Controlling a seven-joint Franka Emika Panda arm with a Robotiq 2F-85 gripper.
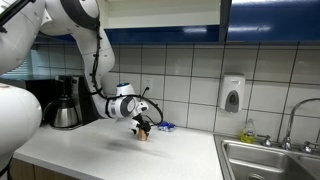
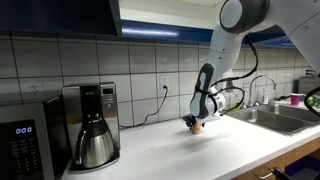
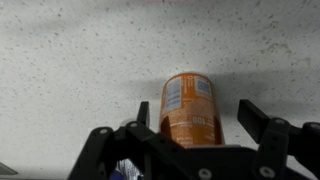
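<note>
An orange pill-type bottle with a pale label (image 3: 190,100) shows in the wrist view, between the spread fingers of my open gripper. Bare counter shows on both sides of it, between it and the fingertips. In exterior view 1 the bottle (image 1: 142,135) appears on the counter with the gripper right at it. Exterior view 2 also has the orange bottle (image 2: 196,128) close under the gripper, partly covered by it.
Something small and blue (image 1: 166,126) lies behind, by the tiled wall. A coffee maker (image 2: 96,125) and a microwave (image 2: 32,138) stand at one end, a sink (image 1: 260,160) at the other. Much of the white counter (image 1: 100,155) is clear.
</note>
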